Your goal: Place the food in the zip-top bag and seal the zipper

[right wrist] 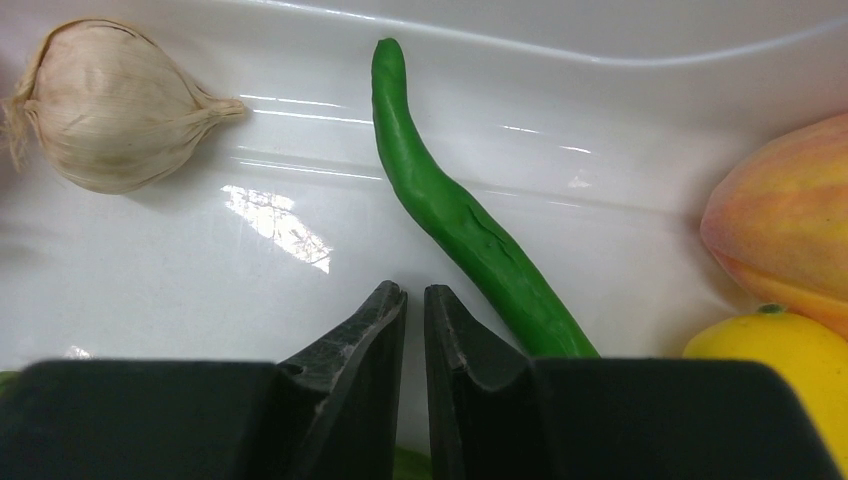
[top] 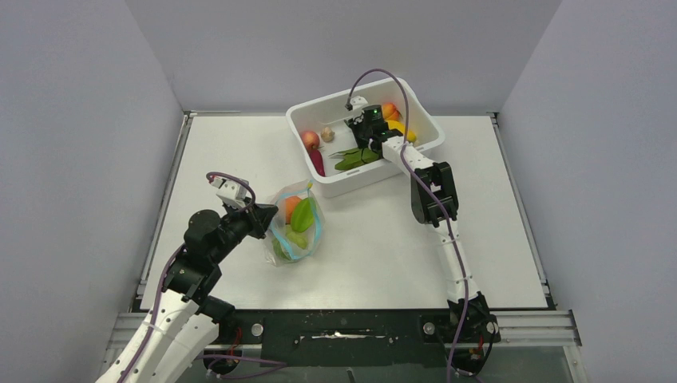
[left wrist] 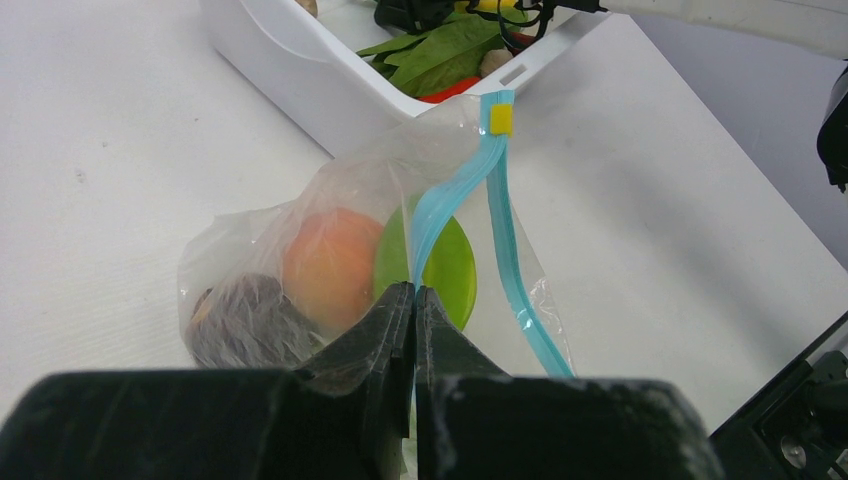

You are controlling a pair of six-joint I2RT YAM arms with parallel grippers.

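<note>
The clear zip bag (top: 283, 247) with blue zipper strips and yellow slider (left wrist: 500, 119) holds an orange item (left wrist: 325, 265), a green one (left wrist: 450, 270) and other food. My left gripper is shut at its edge, apparently pinching the film. My right gripper is inside the white bin (top: 343, 183), low beside a long green chilli (right wrist: 470, 245), fingers nearly closed, nothing visible between the tips. Also in the bin are garlic (right wrist: 120, 115), a yellow item (right wrist: 760, 355), a peach-coloured item (right wrist: 780, 220), an onion or apple (top: 310, 140) and a long red item (top: 316, 162).
The bin stands at the back of the white table (top: 375, 255), behind and right of the bag. Bare table lies at left rear, right and front centre. The bin's walls surround the right gripper.
</note>
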